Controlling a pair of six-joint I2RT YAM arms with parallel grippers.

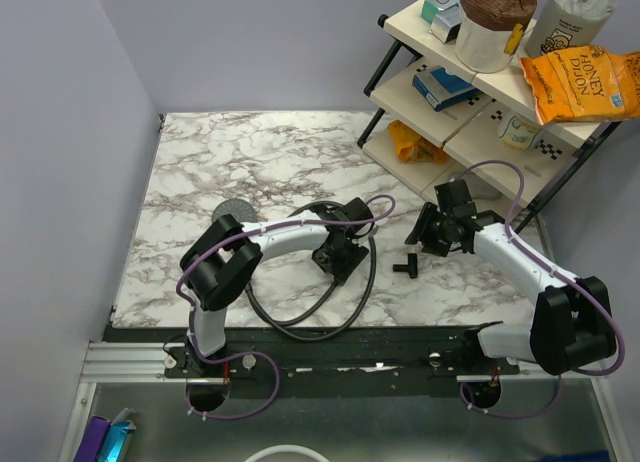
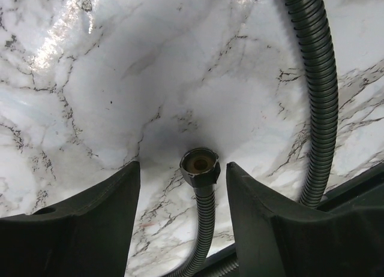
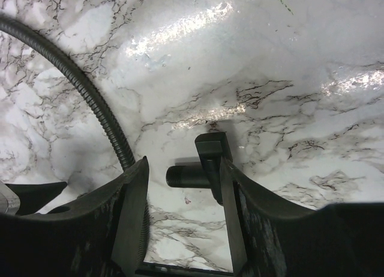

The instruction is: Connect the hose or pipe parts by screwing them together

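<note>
A dark corrugated hose [image 1: 372, 272] lies looped on the marble table. In the left wrist view its end fitting [image 2: 200, 166] sits between the fingertips of my open left gripper, apparently not gripped. Another stretch of hose [image 2: 318, 91] runs to the right. A black T-shaped piece [image 3: 211, 145] lies on the table right of the hose, between and just beyond the fingers of my open right gripper.
A white shelf rack [image 1: 470, 147] with boxes and bags stands at the back right. A dark round mesh disc [image 1: 234, 211] lies at left. The back left of the table is clear; the front edge [image 1: 300, 342] is close to the hose.
</note>
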